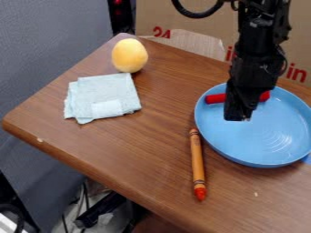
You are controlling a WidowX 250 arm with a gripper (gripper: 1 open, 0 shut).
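Note:
The black gripper (239,113) hangs over the upper part of a blue plate (255,141), in front of a red object (215,98) that lies on the plate and is partly hidden behind it. Whether the fingers are open or shut is unclear. An orange crayon (197,168) lies on the wooden table to the left of the plate. A folded pale cloth (101,96) and a yellow round object (129,55) lie at the back left.
Cardboard boxes (183,18) stand behind the table (109,155). The table's left edge drops to a grey surface and some clutter. The middle and front left of the table are clear.

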